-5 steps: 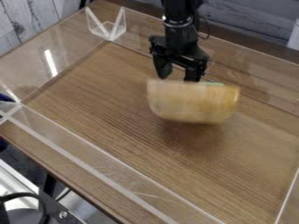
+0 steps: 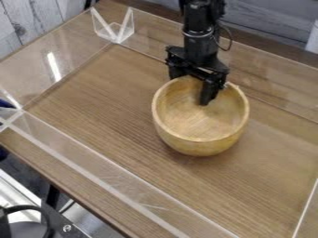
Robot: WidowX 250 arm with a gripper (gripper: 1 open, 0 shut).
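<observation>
A large wooden bowl sits on the wooden table, right of centre. The black gripper reaches down from the top to the bowl's back rim, its lower end at or just inside the bowl. It is too dark and small to make out the fingers clearly or whether anything is between them.
A small white wire-like object stands at the back left. A clear strip runs along the table's left edge, with black parts at the bottom left corner. The front and right of the table are bare.
About a second ago the bowl was a blurred, moving shape; it now rests upright. Since about a second ago the bowl has gone from tilted to upright and the gripper has shifted only slightly.
</observation>
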